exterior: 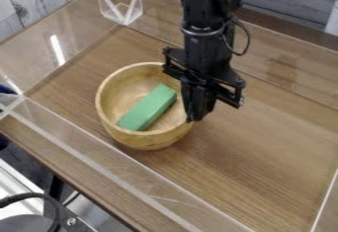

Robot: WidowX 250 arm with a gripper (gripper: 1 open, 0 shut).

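A wooden bowl (129, 81) sits left of centre on the wooden table (258, 167), holding a green block (148, 109) that lies diagonally inside it. My black gripper (199, 108) hangs at the bowl's right rim, its fingers pointing down. It looks shut, with nothing visible between its fingers. Whether it touches the rim cannot be told.
Clear plastic edging runs along the table's left and right sides. A small clear object (121, 7) is at the back left. The table in front and to the right is bare. A cable is at the bottom left.
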